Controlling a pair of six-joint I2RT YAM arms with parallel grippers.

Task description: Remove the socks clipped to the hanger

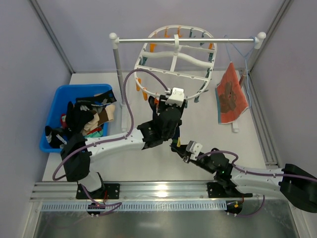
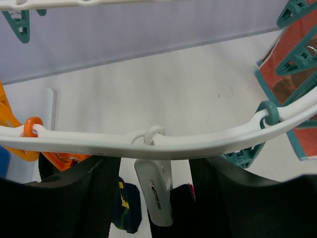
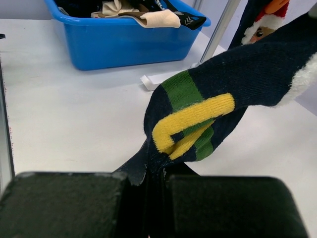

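The round white hanger [image 1: 171, 73] hangs from the bar, its near rim [image 2: 208, 143] crossing the left wrist view. Below that rim a pale grey clip [image 2: 154, 196] hangs between the parted fingers of my left gripper. In the right wrist view, a navy sock [image 3: 218, 82] with green and yellow patches stretches up to the right; my right gripper is shut on its lower end. A dark piece with a Santa face [image 3: 262, 30] hangs behind it. The left arm hides most of the sock's top in the top view.
The blue bin [image 1: 59, 101] holding several garments stands at the left. An orange bear cloth [image 1: 231, 96] hangs at the right from a blue string. Orange and teal clips line the hanger. Bare white tabletop [image 1: 208, 131] lies between.
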